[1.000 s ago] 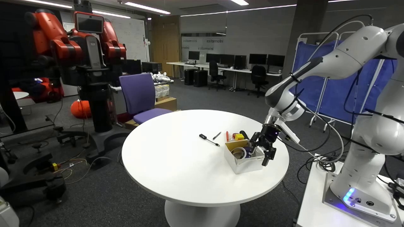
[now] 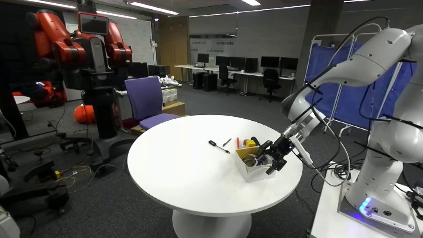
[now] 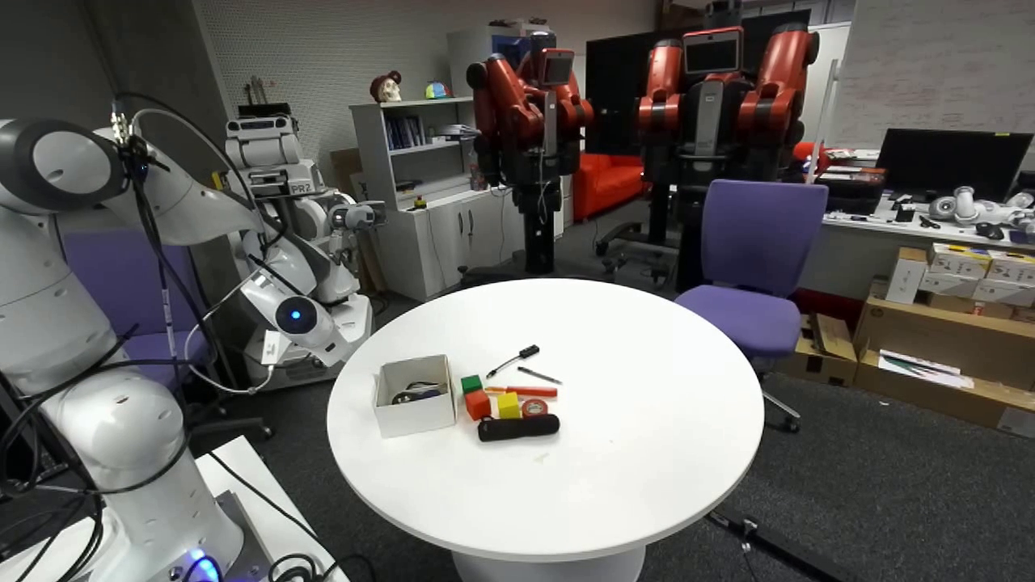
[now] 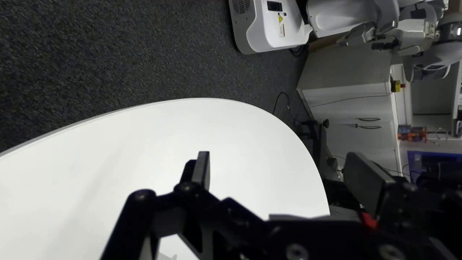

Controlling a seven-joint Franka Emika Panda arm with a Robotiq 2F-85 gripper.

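Observation:
My gripper [image 2: 266,160] stands open near the white open-topped box [image 2: 259,174], its fingers spread in front of the box's opening in exterior view 1. How far it is from the box's rim I cannot tell. Between the gripper's fingertips [image 4: 283,175] the wrist view shows only bare table and floor. Inside the box [image 3: 417,419] lie dark and pale items, partly hidden by its walls. Beside it are a green block [image 3: 471,384], a red block [image 3: 477,404], a yellow block [image 3: 509,406], a red tape roll [image 3: 534,408] and a black case [image 3: 519,428].
A red screwdriver [image 3: 531,392], a dark pen [image 3: 539,375] and a black adapter with a short cable [image 3: 529,351] lie farther in on the round white table [image 3: 621,466]. Much of the tabletop is clear. A purple chair [image 3: 762,291] stands near its edge.
The hand has tilted: its wrist has swung right in exterior view 1, while the fingertips have shifted slightly left over the box. The box and loose objects look unmoved.

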